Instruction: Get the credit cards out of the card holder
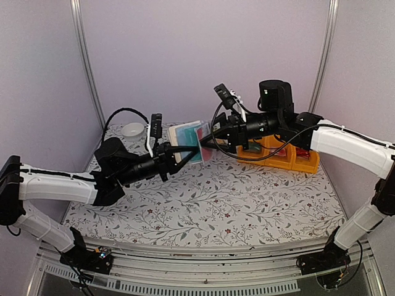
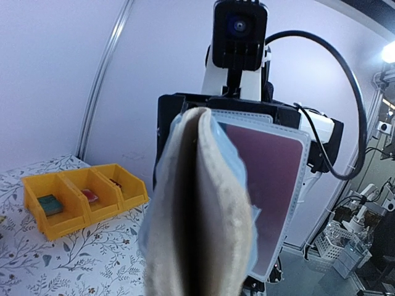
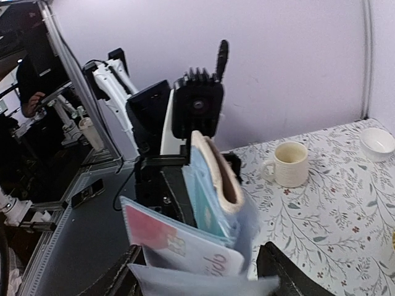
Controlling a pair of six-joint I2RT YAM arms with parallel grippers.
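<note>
Held up above the table, the pale card holder has my left gripper shut on it; its cream covers fill the left wrist view and hide the fingers there. A clear sleeve with a pink-and-white card sticks out of the holder toward my right gripper. That gripper stands open, its dark fingers on either side of the sleeve's end. In the left wrist view the same sleeve shows dark reddish in front of the right gripper. Whether the right fingers touch the sleeve cannot be told.
A yellow three-part bin with a green and a red item inside stands at the back right, beneath the right arm. A cream mug and a white bowl are at the back left. The table's front is bare.
</note>
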